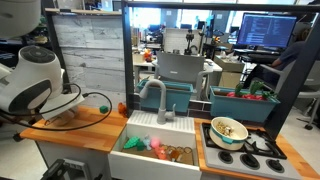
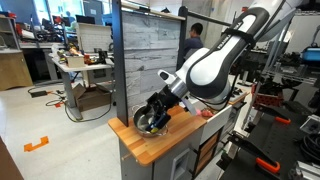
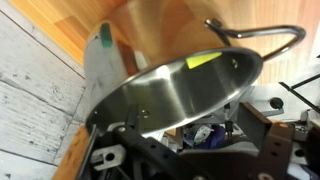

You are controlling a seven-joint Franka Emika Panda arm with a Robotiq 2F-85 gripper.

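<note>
A shiny steel pot with a loop handle fills much of the wrist view, its rim and hollow inside facing my camera. Near the end of the wooden counter, the same pot shows in exterior view 2, partly behind my gripper. Seen from the wrist, my gripper is open, with its dark fingers spread at the lower left and lower right, close to the pot's near rim. Whether they touch the rim, I cannot tell. In exterior view 1 the white arm hides most of this spot.
A whitewashed plank wall stands behind the counter. To the right are a white sink holding several small items, a tap, and a stove with a cream pot. A small green object lies near the arm.
</note>
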